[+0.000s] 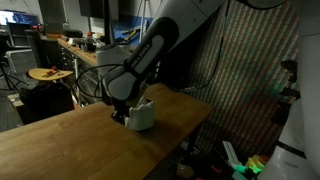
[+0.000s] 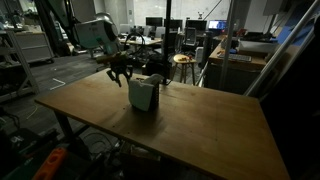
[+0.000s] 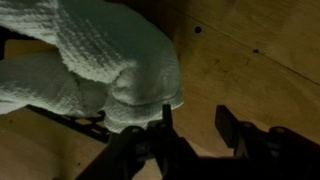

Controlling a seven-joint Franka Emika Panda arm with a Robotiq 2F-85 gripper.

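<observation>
A pale towel-like cloth (image 3: pixel 125 55) fills the upper left of the wrist view, hanging over a dark rimmed container (image 3: pixel 75 122). In the second exterior view the cloth (image 2: pixel 142 96) drapes down the near side of the dark container (image 2: pixel 156 82) on the wooden table. My gripper is open, its two dark fingers apart over bare wood. The left finger (image 3: pixel 168 128) is close to the cloth's lower edge; whether they touch I cannot tell. From the first exterior view, the gripper (image 1: pixel 120 112) appears beside the cloth (image 1: pixel 142 117).
Bare wooden table (image 1: pixel 60 145) stretches away on the side opposite the container in the first exterior view. A round stool (image 1: pixel 50 73) and a workbench stand beyond the table. Dark cables loop beside the arm.
</observation>
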